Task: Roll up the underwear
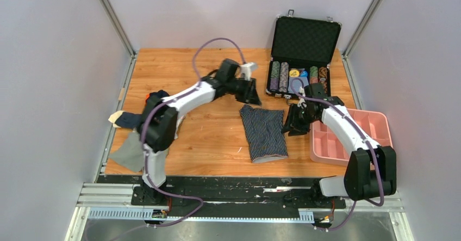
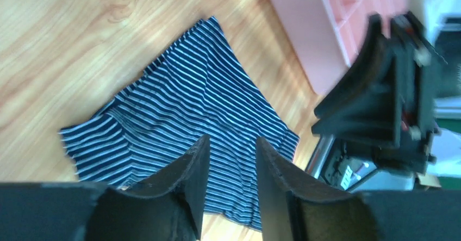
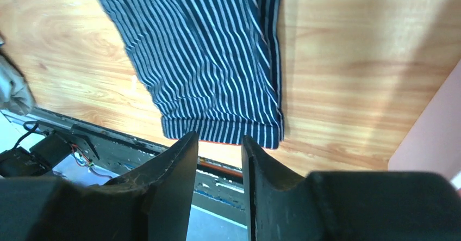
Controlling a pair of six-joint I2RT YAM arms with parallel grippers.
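The striped underwear (image 1: 263,134) lies flat on the wooden table, its waistband toward the front edge; in the left wrist view it (image 2: 190,110) fills the middle, with a folded corner. My left gripper (image 1: 250,99) hovers just above its upper left part, fingers part open and empty. My right gripper (image 1: 291,127) is over the underwear's right edge. In the right wrist view, the fingertips (image 3: 187,143) stand apart near the waistband, with nothing seen held between them.
A pink divided bin (image 1: 321,154) stands at the right, an open case of chips (image 1: 282,75) at the back right. Other clothes (image 1: 130,148) lie at the left. The back left table is clear.
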